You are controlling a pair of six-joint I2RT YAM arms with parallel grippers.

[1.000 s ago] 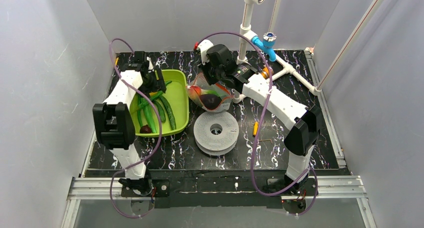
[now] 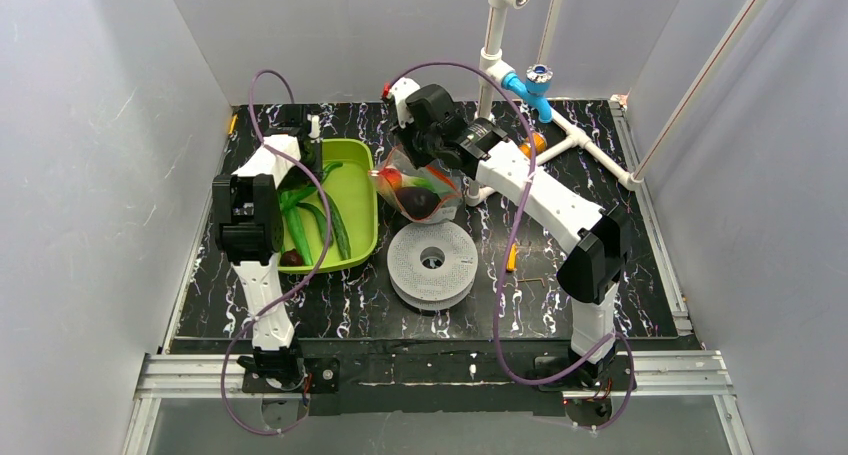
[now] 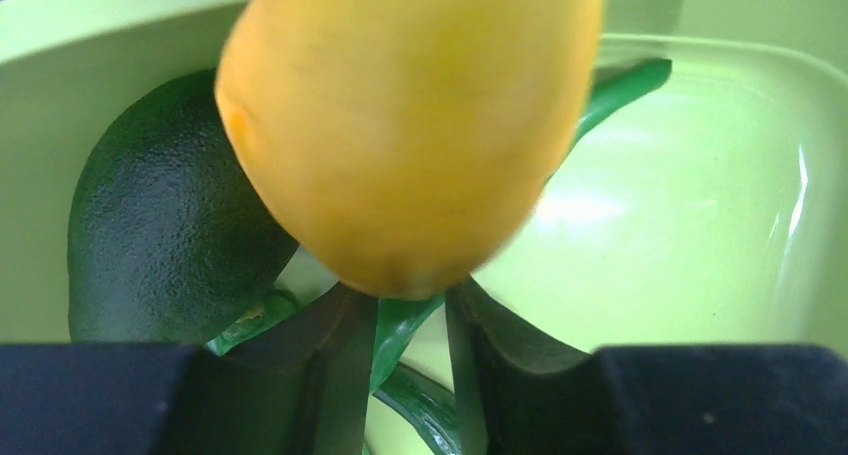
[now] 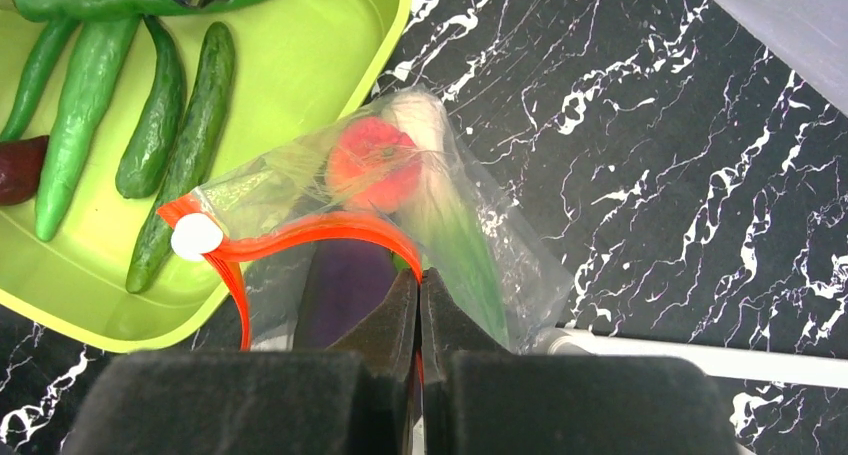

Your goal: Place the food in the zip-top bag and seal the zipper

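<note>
My left gripper is shut on the lower end of a yellow fruit. The fruit is close to the camera and hides part of the green tray. A dark green avocado and long green peppers lie beneath it. My right gripper is shut on the orange zip edge of the clear bag. A white slider sits at the zip's other end, and the mouth is spread. Inside are a tomato, a purple eggplant and a pale-stemmed green vegetable.
A white spool stands just in front of the bag. White pipes with a blue valve rise behind it. Cucumbers and a dark red vegetable lie in the tray. A yellow-handled tool and a thin hex key lie on the table at the right.
The left arm has shifted right over the tray's back part. Yellow showing below its gripper earlier is hidden from above now. The right arm has moved slightly left, the bag's top edge with it.
</note>
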